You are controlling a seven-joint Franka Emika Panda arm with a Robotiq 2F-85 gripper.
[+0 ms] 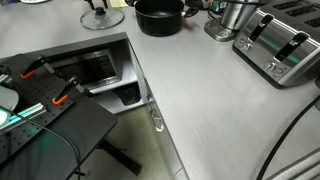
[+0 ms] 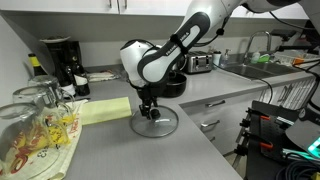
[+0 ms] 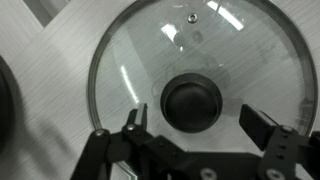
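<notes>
A round glass lid (image 3: 128,62) with a metal rim and a black knob (image 3: 191,98) lies flat on the counter. My gripper is open above it, its fingers set apart on either side of the knob in the wrist view. Nothing shows held between them. In exterior view 2 the arm reaches down to the lid (image 2: 165,128), with the gripper (image 2: 149,104) close over its middle. Only the gripper's lowest part shows at the top edge of exterior view 1, over the lid (image 1: 103,20). Whether the fingers touch the knob, I cannot tell.
A black pot (image 1: 160,18) stands beside the lid, close to the gripper. Farther along the counter is a silver toaster (image 1: 281,45). A printed towel with upside-down glasses (image 2: 38,130) and a yellow sheet (image 2: 106,110) lie on the other side. The front counter is clear.
</notes>
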